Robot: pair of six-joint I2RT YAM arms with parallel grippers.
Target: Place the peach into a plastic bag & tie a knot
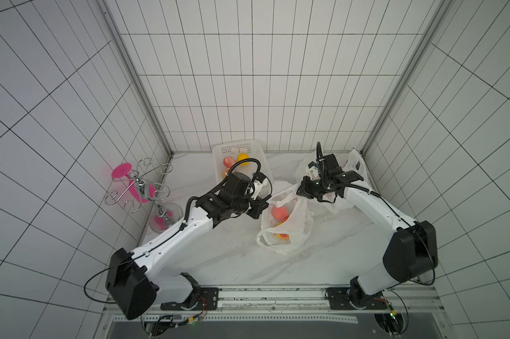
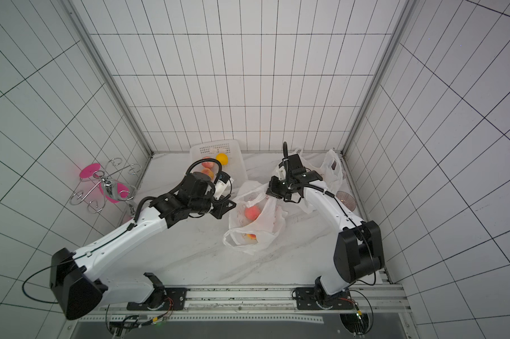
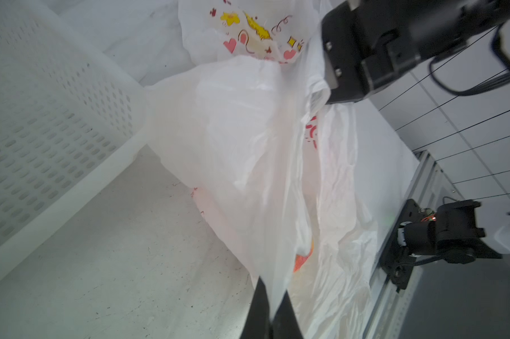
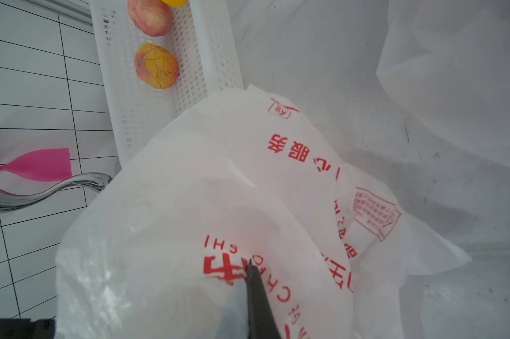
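A white plastic bag with red print stretches between my two grippers, its mouth partly gaping. Inside lies a pinkish-red peach, with a bit of yellow-orange fruit lower down. In the left wrist view, my left gripper is shut on one edge of the bag. My right gripper pinches the opposite edge; the printed film runs right into its fingertips in the right wrist view. From the left wrist, the folded film hides most of the fruit.
Behind my left arm stands a white perforated basket with several fruits. Another white bag lies at the back right. At far left is a metal rack with pink glasses. The front of the table is clear.
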